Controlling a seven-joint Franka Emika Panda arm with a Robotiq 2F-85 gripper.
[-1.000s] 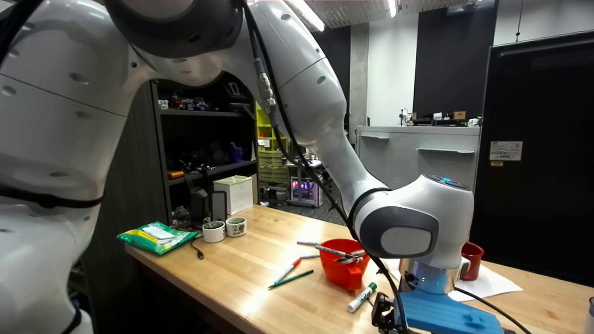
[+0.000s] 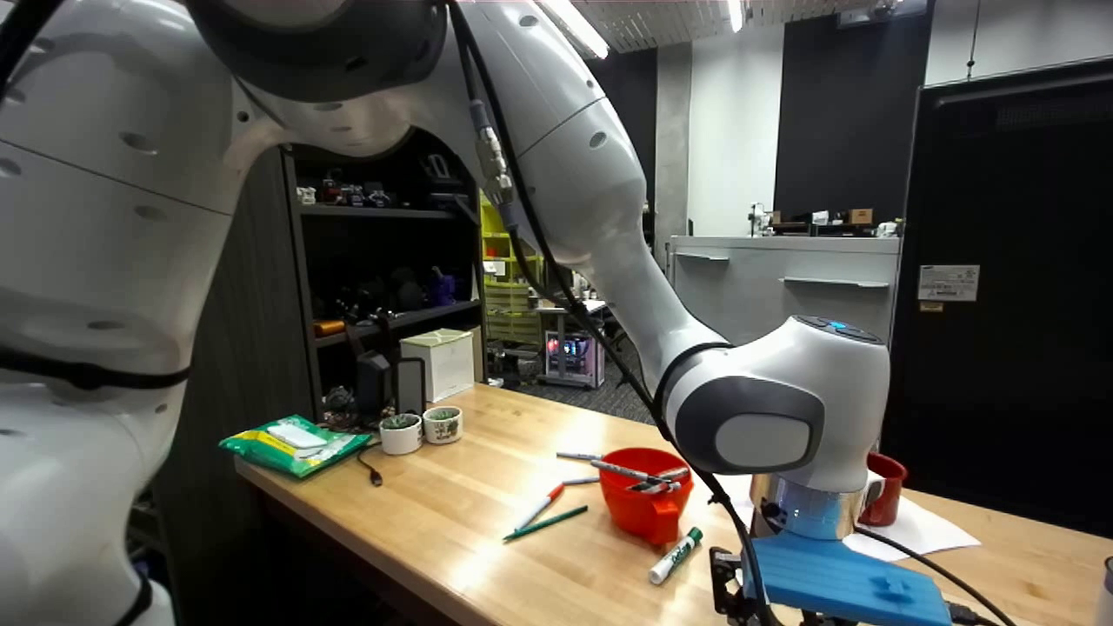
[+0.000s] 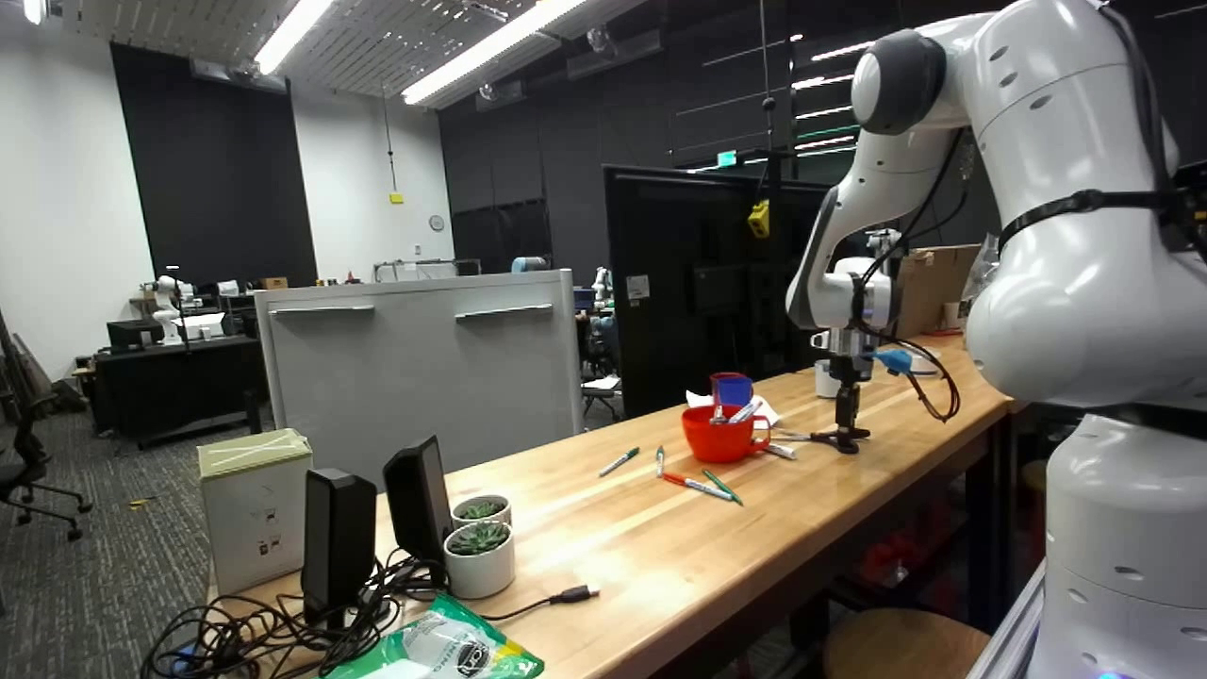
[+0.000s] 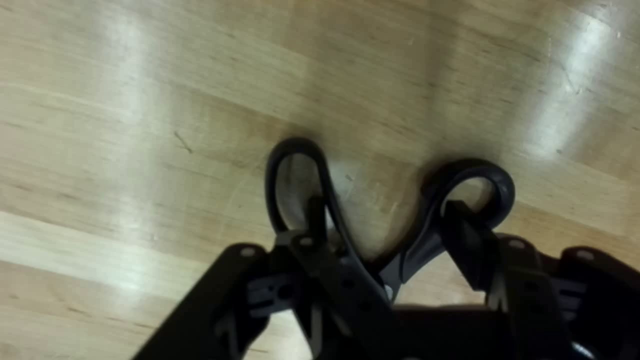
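Black-handled scissors (image 4: 273,180) lie spread on the wooden table, their two handle loops showing in the wrist view. My gripper is over them with a clear gap between its fingers. One fingertip overlaps the left loop and the other overlaps the right loop; whether they touch the handles I cannot tell. The blades are mostly hidden beneath the gripper. In exterior view 2 the gripper (image 3: 846,439) points straight down, its tips at or close to the tabletop. Exterior view 1 cuts off the fingertips.
Beside the gripper stands a red cup (image 3: 721,434) with pens in it. Close to it lie a green-capped marker (image 2: 676,555), a red-capped marker (image 2: 540,508) and a green pen (image 2: 547,522). A darker red mug (image 2: 884,490) sits behind the wrist. Table space towards the potted plants (image 2: 401,434) is free.
In exterior view 1 my wrist and gripper have barely moved. The cup and the loose pens look nearly unchanged.
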